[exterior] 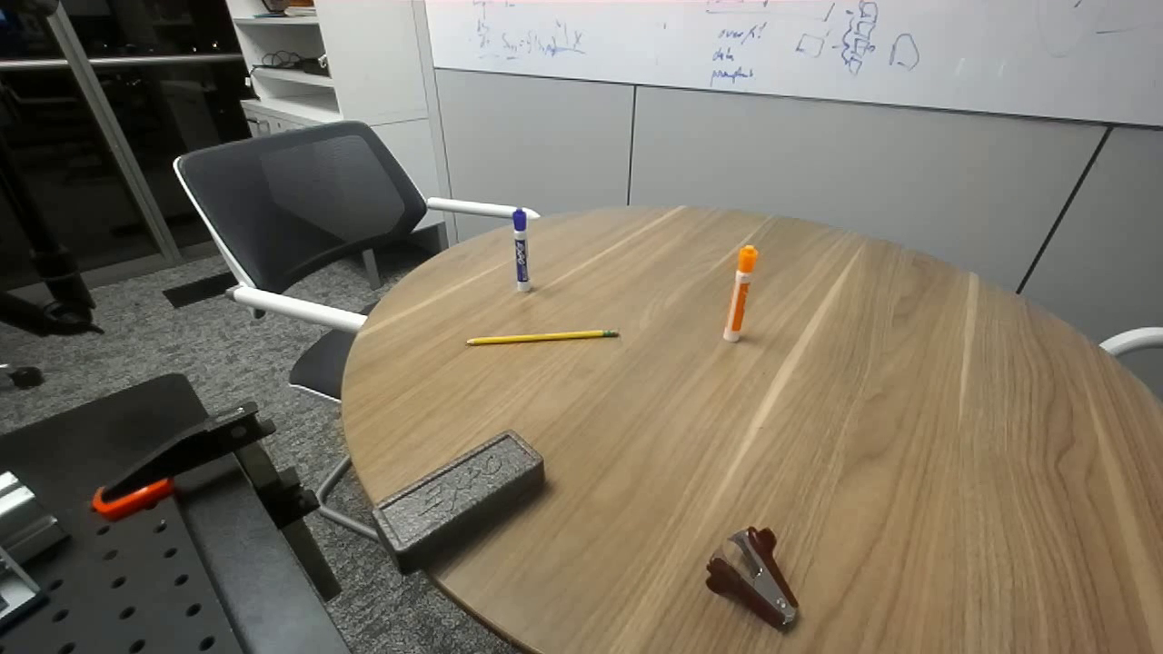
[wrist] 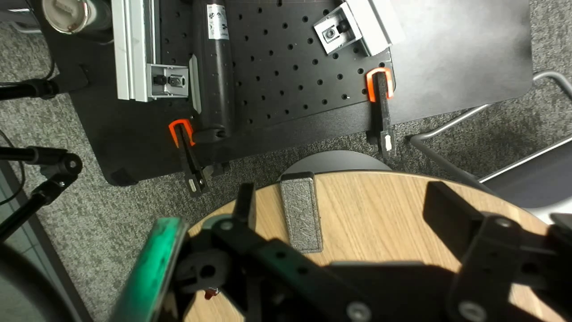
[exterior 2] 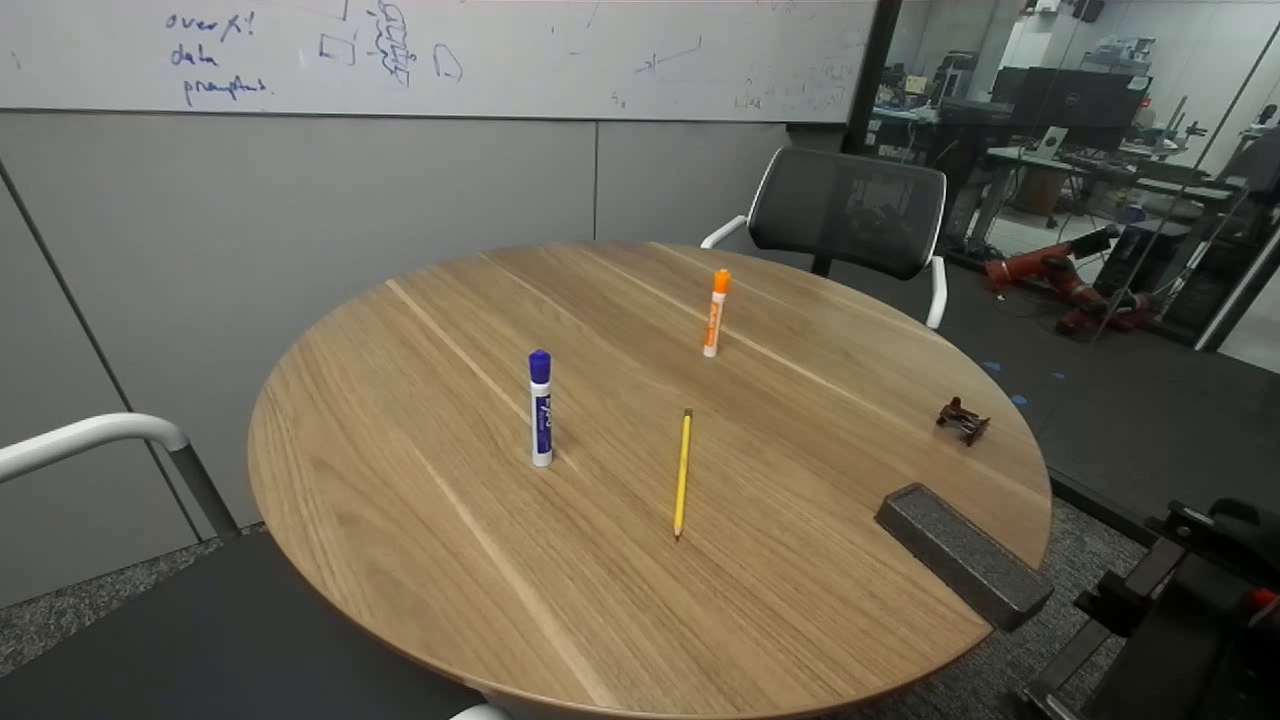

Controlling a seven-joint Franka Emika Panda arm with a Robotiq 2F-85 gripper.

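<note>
Wide apart in the wrist view, the two fingers of my gripper have nothing held between them; neither exterior view includes it. Seen through that gap is a dark grey eraser (wrist: pixel 301 214), lying below on the table, its outer end at the rim. A blue-capped marker (exterior: pixel 521 252) and an orange marker (exterior: pixel 739 296) stand upright on the tabletop. Between the blue marker and the eraser (exterior 2: pixel 960 552) lies a yellow pencil (exterior 2: pixel 683 474). A brown staple remover (exterior: pixel 754 578) rests near the edge, mostly hidden by my gripper in the wrist view.
The round wooden table (exterior 2: pixel 396 516) has broad clear areas. Beside it is a black perforated bench (wrist: pixel 289 69) with orange-handled clamps (wrist: pixel 381 88). Chairs (exterior: pixel 300 202) stand around the table, and a whiteboard wall (exterior: pixel 611 44) rises behind.
</note>
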